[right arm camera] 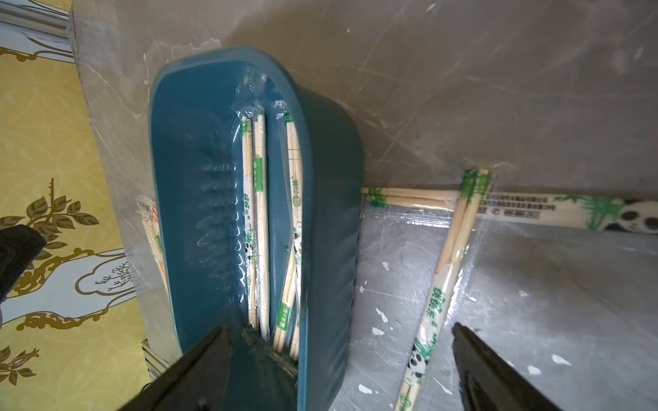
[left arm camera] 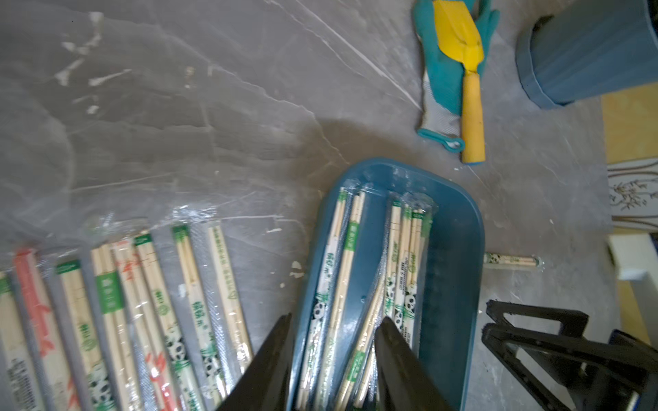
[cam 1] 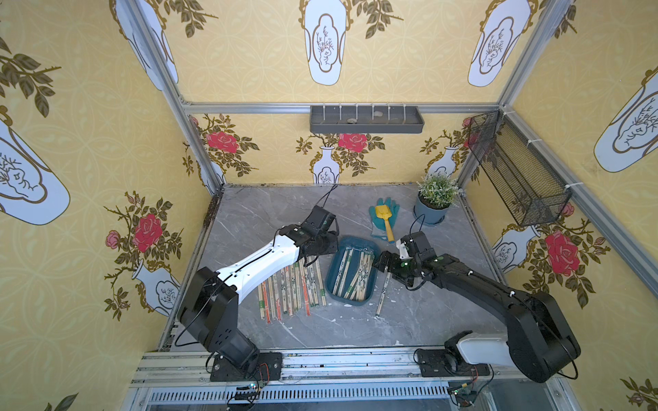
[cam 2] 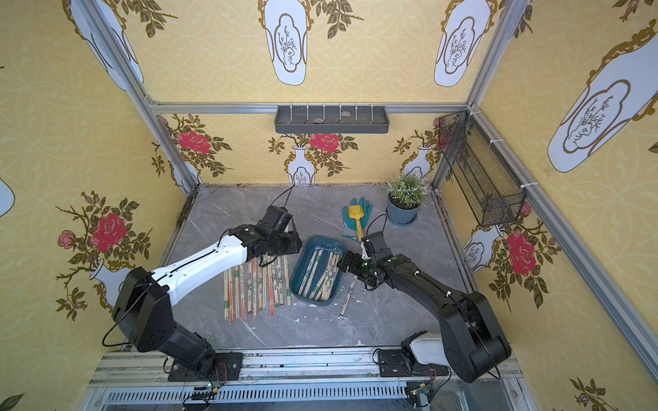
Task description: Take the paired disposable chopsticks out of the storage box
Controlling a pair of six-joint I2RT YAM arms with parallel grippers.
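Note:
The blue storage box (left arm camera: 476,239) stands mid-table with several wrapped pairs of chopsticks (left arm camera: 348,253) inside, lying lengthwise, some leaning across others. Above its left part is my left gripper, fingers apart and nothing held; chopsticks show below and between its blurred fingers. My right gripper is open too, over the box's right wall, one finger on each side of it. Right of the box lies a wrapped pair (right arm camera: 438,294) crossing another pair (right arm camera: 527,205) on the table. A row of several wrapped pairs (left arm camera: 198,308) lies left of the box.
Behind the box lie a teal glove and a yellow scoop (cam 1: 385,213). A potted plant (cam 1: 433,202) stands at the back right. The back left of the table is bare, as is the front right. A wire basket (cam 1: 521,171) hangs on the right.

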